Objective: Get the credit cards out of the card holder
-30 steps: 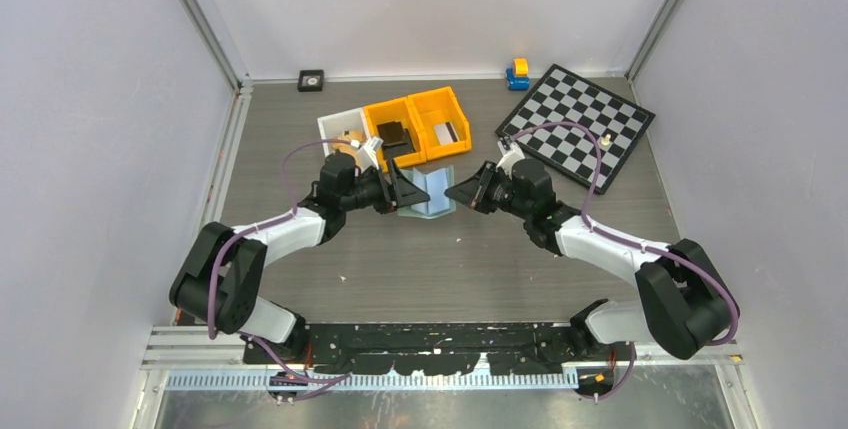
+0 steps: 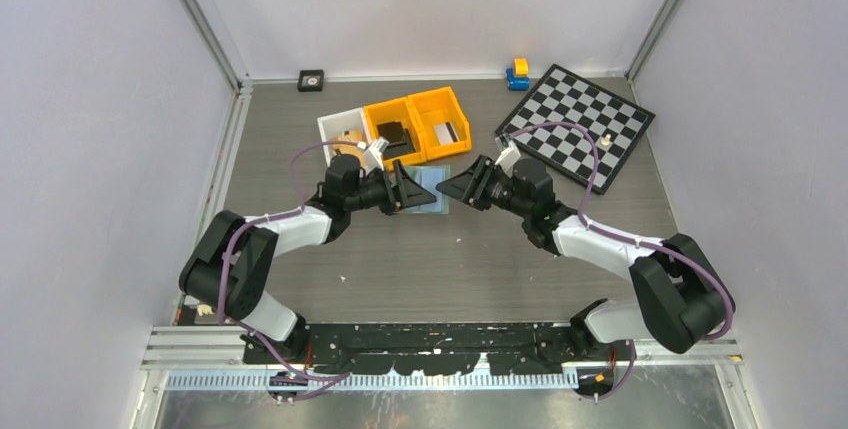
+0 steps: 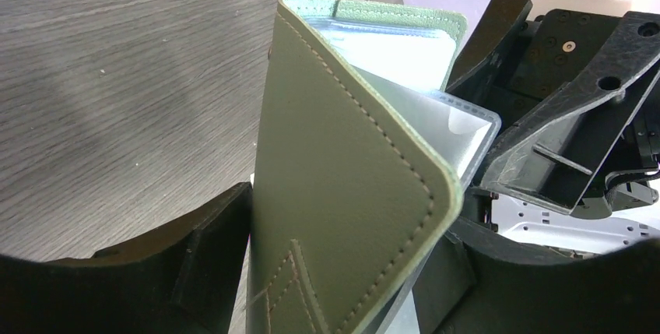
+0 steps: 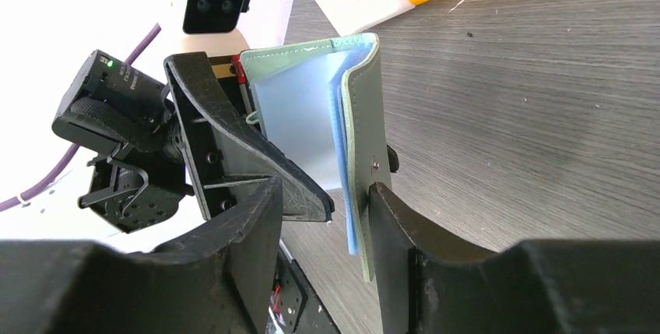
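The green card holder (image 3: 350, 155) stands unfolded between my two grippers, with clear and bluish plastic sleeves (image 4: 303, 108) showing inside. My left gripper is open around it, one finger on each side. In the right wrist view a left finger (image 4: 272, 163) reaches in among the sleeves. My right gripper is open too; the cover's near edge lies between its fingers, close against the right-hand finger (image 4: 389, 233), though contact is hard to tell. I cannot make out any card inside the sleeves.
Behind the holder, the right yellow bin (image 2: 462, 109) holds a pale card-like piece (image 2: 446, 133). Dark items lie in the middle bin, brown ones in the white bin (image 2: 328, 129). A chessboard (image 2: 580, 119) lies at the back right. The front table is clear.
Both grippers have shifted slightly: the left one rightward over the holder, the right one leftward. The holder's visible part looks narrower and its right edge sits further left.
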